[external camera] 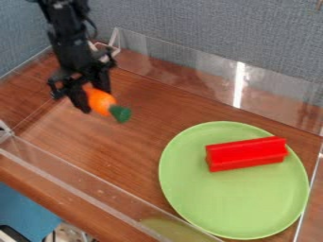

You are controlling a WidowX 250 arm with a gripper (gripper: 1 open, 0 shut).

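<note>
The black gripper (83, 87) hangs at the upper left, slightly blurred, shut on an orange carrot (101, 102) with a green top (121, 113), held above the wooden surface (151, 161). A light green plate (231, 206) lies at the right, with a long red block (246, 154) resting on it.
Clear plastic walls (202, 76) edge the surface at the back and front. A white wire frame stands behind the arm. The middle of the surface, left of the plate, is clear.
</note>
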